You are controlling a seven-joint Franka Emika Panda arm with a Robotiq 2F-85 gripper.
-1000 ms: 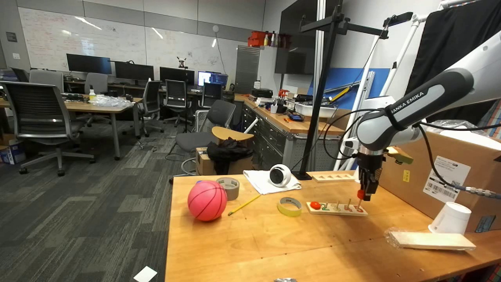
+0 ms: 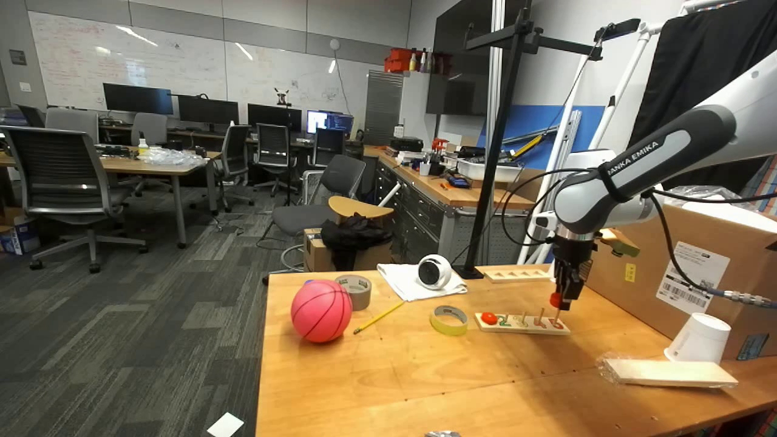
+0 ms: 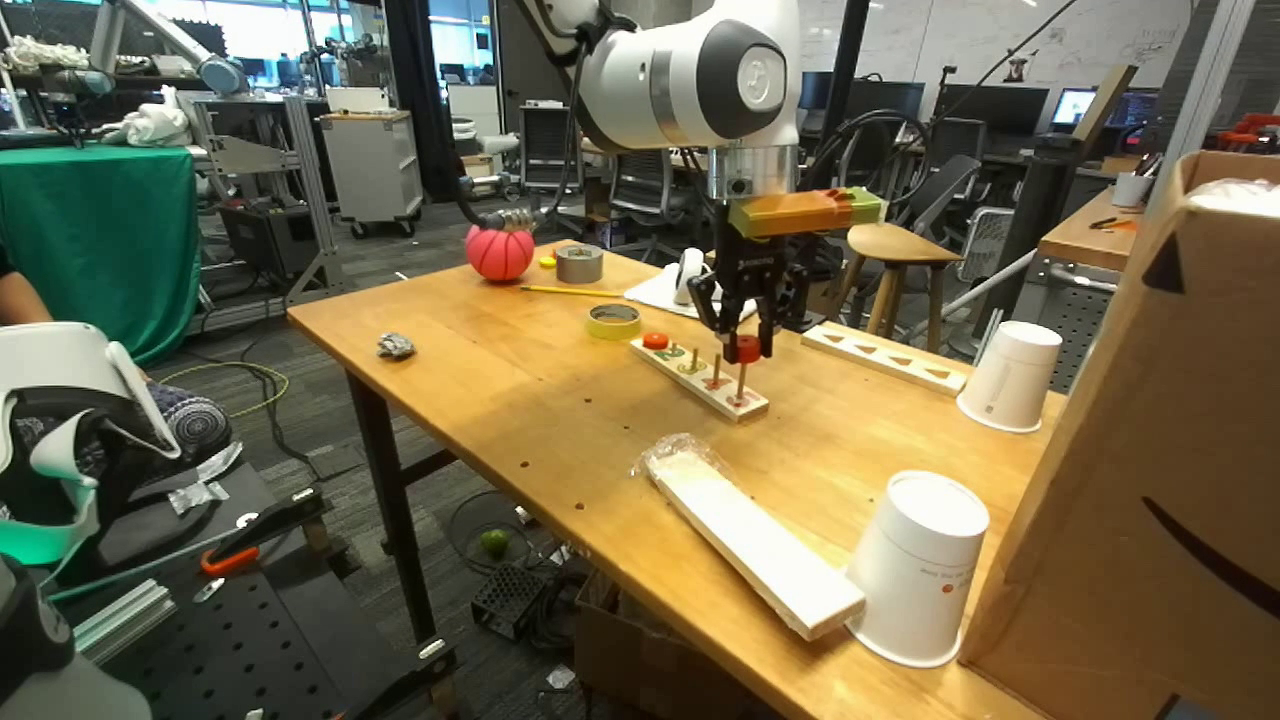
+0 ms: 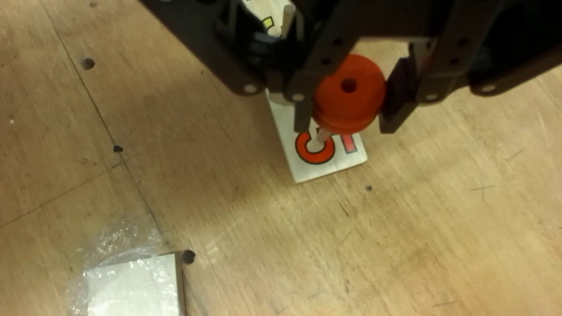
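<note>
My gripper is shut on a red disc with a hole through its middle. The disc sits at the upper end of the last peg on a pale pegboard. In the wrist view that peg rises from a red "5" and passes out of sight behind the disc; no peg tip shows in the hole. Whether the peg has entered the disc, I cannot tell. Another red piece rests at the board's opposite end, and the pegs between are bare.
A plastic-wrapped board and a white cup stand near the cardboard box. Yellow tape, a pencil and a pink ball lie past the pegboard. Bare table surrounds its near side.
In exterior view 1, my gripper and the red disc have shifted slightly left over the end peg. Everything else stays put.
</note>
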